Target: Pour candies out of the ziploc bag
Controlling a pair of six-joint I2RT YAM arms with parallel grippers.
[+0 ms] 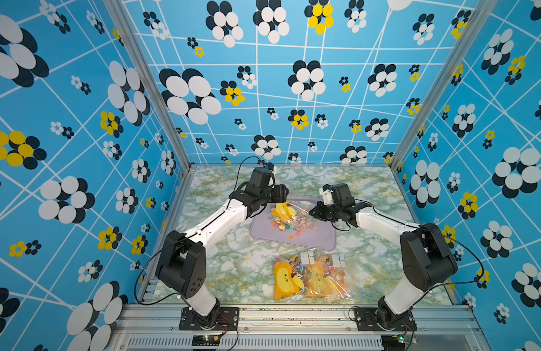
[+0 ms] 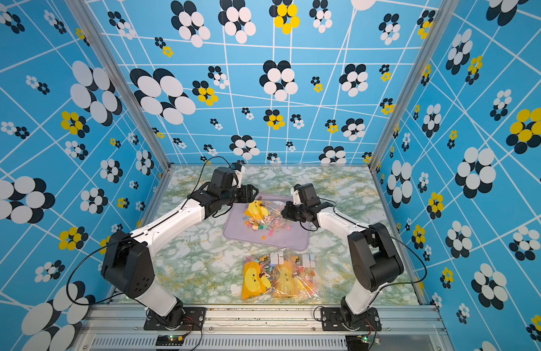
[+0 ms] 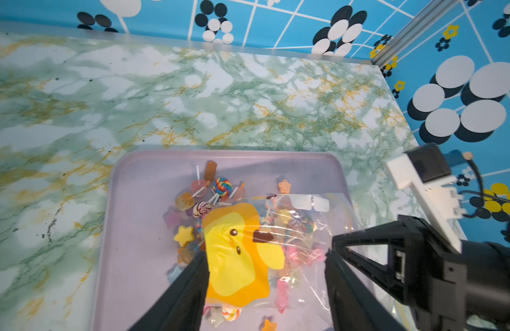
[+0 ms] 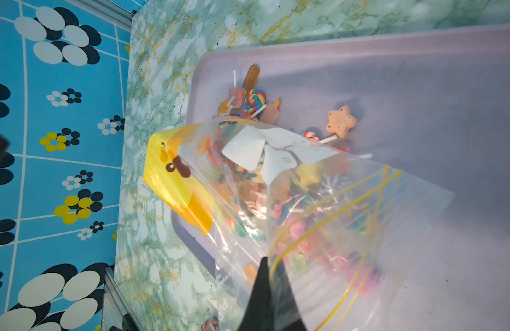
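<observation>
A ziploc bag point(image 3: 235, 259) with a yellow face print lies over loose candies point(image 3: 186, 234) on the lilac tray point(image 3: 139, 220). My right gripper point(image 2: 289, 210) is shut at the bag's clear open end; in the right wrist view its dark fingertips meet on the film. My left gripper point(image 1: 282, 194) hangs over the left part of the tray, above the bag, open, with nothing between its fingers in the left wrist view.
More filled candy bags point(image 1: 290, 279) lie on the marble table point(image 1: 223, 280) at the front centre, before the tray. The table at the back and both sides is clear.
</observation>
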